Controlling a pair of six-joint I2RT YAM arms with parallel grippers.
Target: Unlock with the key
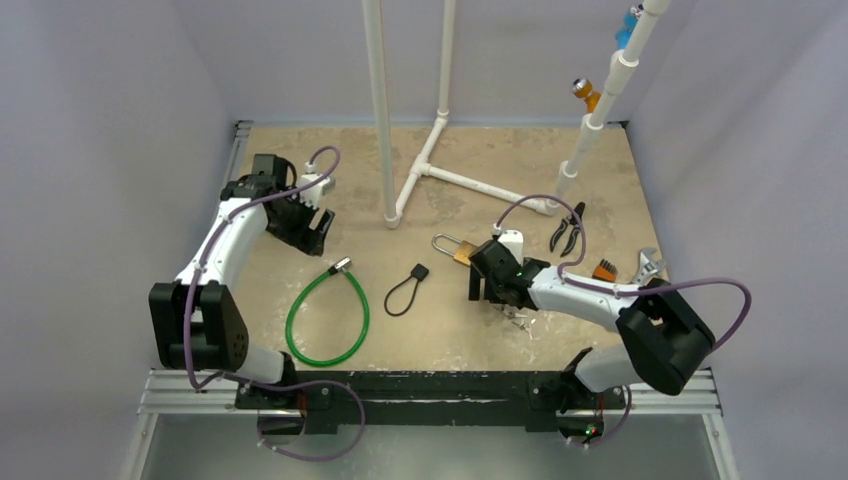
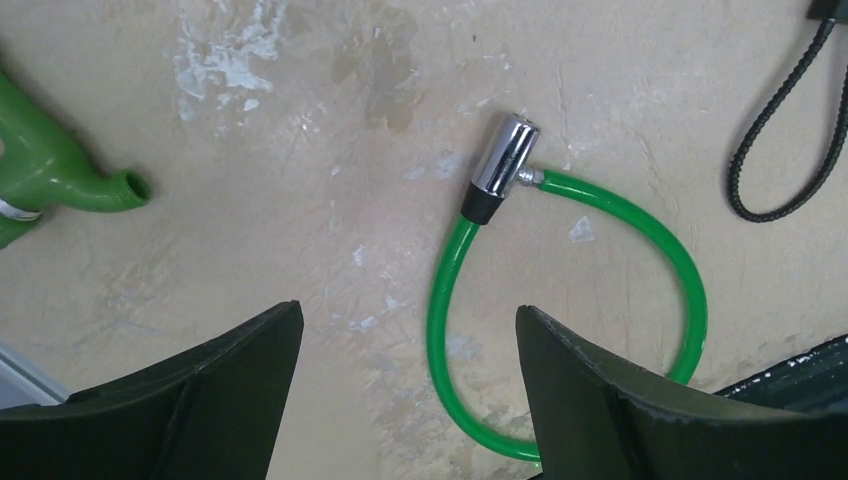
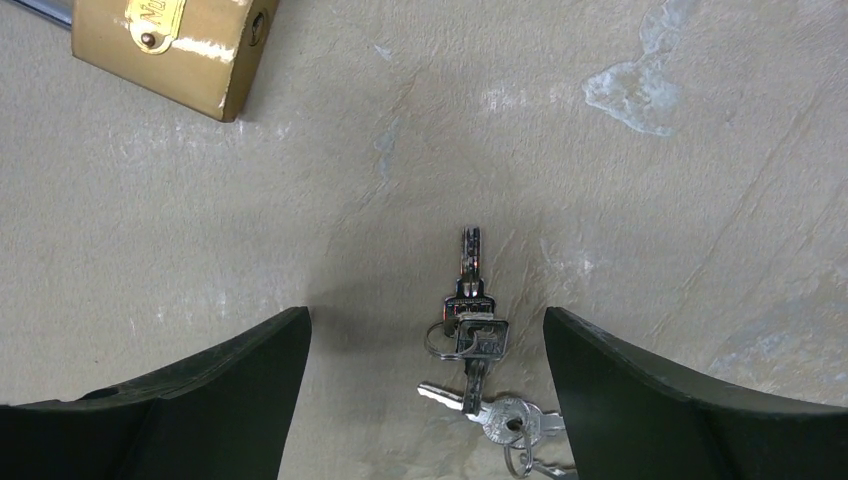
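Observation:
Small keys on rings (image 3: 472, 335) lie on the floor in the right wrist view, with one blade pointing away from me. My right gripper hovers over them, its fingers spread to either side and nothing held. At the upper left of that view is a brass padlock (image 3: 165, 50), a keyhole in its end face; its shackle (image 1: 444, 240) shows in the top view. My left gripper is open and empty, above bare floor beside a green cable lock (image 2: 505, 155) with a chrome cylinder.
A black loop (image 1: 405, 293) lies mid-floor, and a green fitting (image 2: 60, 160) is left of my left gripper. White pipes (image 1: 480, 186) stand behind. Pliers (image 1: 568, 230), an orange brush (image 1: 605, 270) and a wrench (image 1: 648, 265) lie at the right.

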